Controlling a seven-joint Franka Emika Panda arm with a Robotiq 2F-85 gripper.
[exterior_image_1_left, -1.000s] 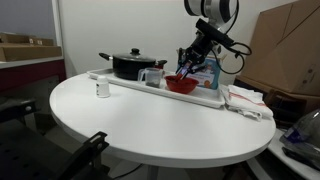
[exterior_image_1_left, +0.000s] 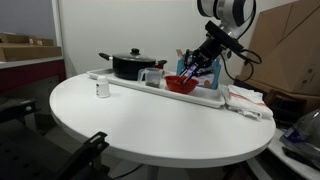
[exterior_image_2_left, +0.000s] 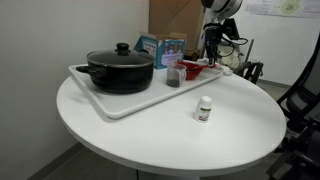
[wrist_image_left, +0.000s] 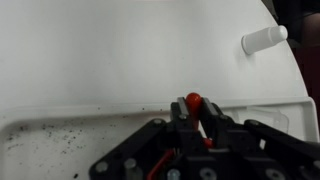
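In the wrist view my gripper is shut on a small red object (wrist_image_left: 194, 101), whose rounded end shows between the fingertips; the rest of it is hidden by the fingers. The first exterior view shows the gripper (exterior_image_1_left: 190, 70) over the red bowl (exterior_image_1_left: 181, 84) on the white tray. From the other side, the red bowl (exterior_image_2_left: 197, 69) appears at the tray's far part, close to the gripper. Whether the red object touches the bowl, I cannot tell.
A black lidded pot (exterior_image_1_left: 133, 65) and a clear cup (exterior_image_2_left: 176, 76) share the tray (exterior_image_2_left: 112, 104). A white bottle (exterior_image_1_left: 102, 87) stands near the table's edge. A blue box (exterior_image_2_left: 168, 52) is behind the bowl, and a striped cloth (exterior_image_1_left: 247, 101) lies to the right. The table's middle is clear.
Over the last second, the arm and gripper have shifted right in the first exterior view. The bowl, pot, cup and bottle look unmoved.
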